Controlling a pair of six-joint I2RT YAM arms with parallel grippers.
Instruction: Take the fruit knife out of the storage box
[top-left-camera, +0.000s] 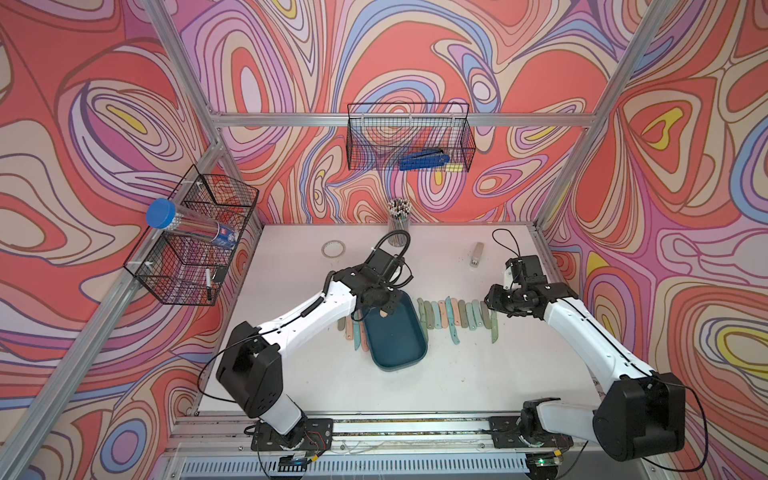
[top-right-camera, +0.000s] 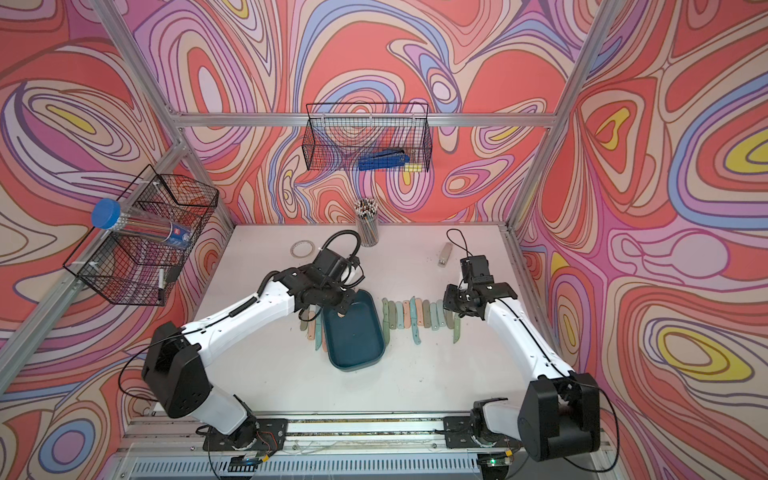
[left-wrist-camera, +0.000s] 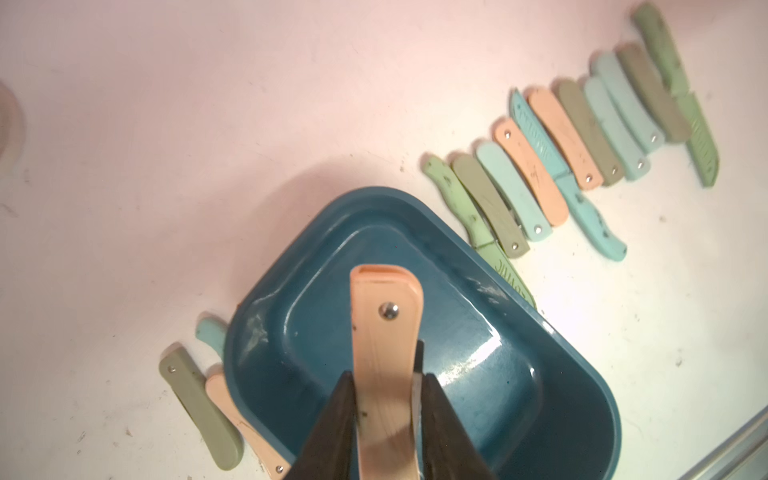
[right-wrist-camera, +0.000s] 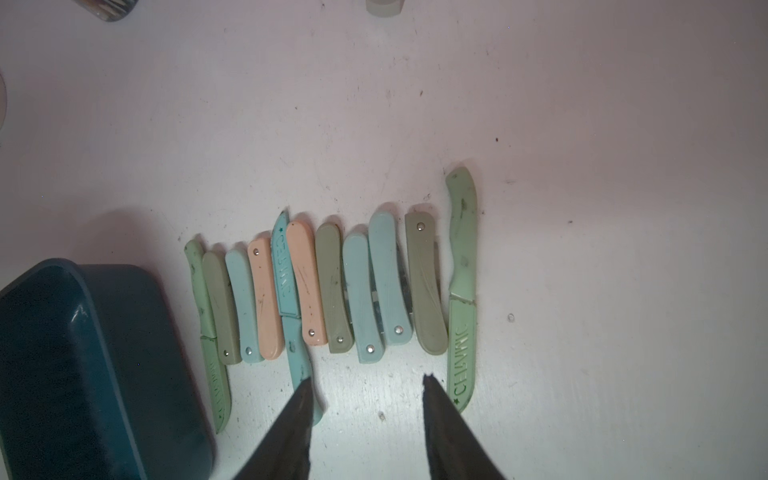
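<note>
My left gripper is shut on a peach folding fruit knife (left-wrist-camera: 386, 336), held upright in the picture over the dark teal storage box (left-wrist-camera: 536, 344). From the top left view, my left gripper (top-left-camera: 384, 304) hangs above the upper part of the box (top-left-camera: 396, 348), whose visible floor is otherwise empty. My right gripper is over the table just below a row of knives, its two fingers apart with nothing between them.
Folded knives (right-wrist-camera: 336, 288) and longer ones (right-wrist-camera: 462, 360) lie in a row right of the box, more at its left (left-wrist-camera: 200, 408). A cup of pens (top-right-camera: 366, 224) and a ring (top-right-camera: 302, 241) stand toward the back. The front right table is clear.
</note>
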